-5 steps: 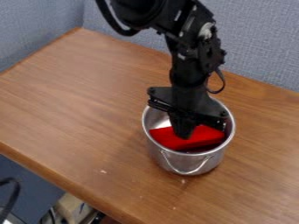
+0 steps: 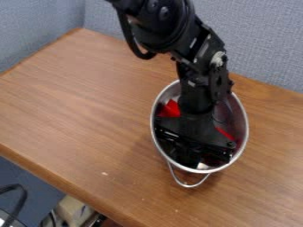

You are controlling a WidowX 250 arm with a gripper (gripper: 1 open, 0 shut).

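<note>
A metal bucket (image 2: pixel 236 124) with a wire handle hanging at its front stands on the right part of the wooden table. My black gripper (image 2: pixel 194 151) is lowered deep inside it, covering most of the interior. Red material (image 2: pixel 172 110) shows at the gripper's left and right sides within the bucket. The fingertips are hard to make out against the dark body, so whether they are open or shut cannot be told.
The wooden table (image 2: pixel 71 106) is clear to the left of the bucket. Grey padded walls rise behind it. Cables and a dark gap lie past the table's front-left edge.
My gripper has moved down into the bucket and now hides much of the red material. The bucket appears tipped or shifted slightly, its handle now hanging lower.
</note>
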